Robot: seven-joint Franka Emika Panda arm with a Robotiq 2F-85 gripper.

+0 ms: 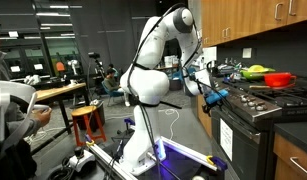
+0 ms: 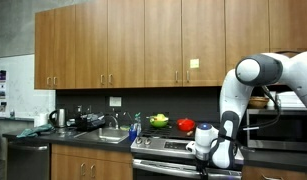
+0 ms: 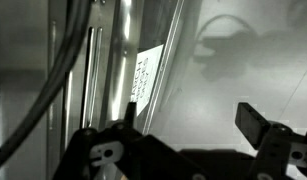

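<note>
My gripper is in front of the stove, near the top of the oven front. In the wrist view the gripper stands open, its dark fingers wide apart with nothing between them. Past the fingers lie the shiny metal oven front, a printed white label and grey floor. The oven's bar handle runs across its front in exterior view 2. Whether the gripper touches the oven cannot be told.
A red pot and a bowl of green and yellow items sit on top of the stove and counter. An orange stool stands left of the arm's base. Cables lie across the open floor.
</note>
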